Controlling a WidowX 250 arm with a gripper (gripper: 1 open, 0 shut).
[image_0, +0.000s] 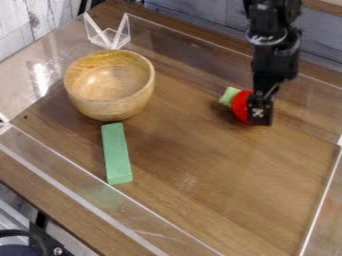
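My black gripper (250, 99) reaches down from the top right, its fingers open around or just over a red round object with a pale green top (241, 107), which it partly hides. Whether the fingers touch it is unclear. A wooden bowl (110, 88) sits at the upper left of the table, and a green bar (116, 153) lies below it.
The wooden tabletop (201, 195) is bare across the lower middle and right. A white wire-like shape (110, 35) stands at the back left. Clear edging runs along the table's sides.
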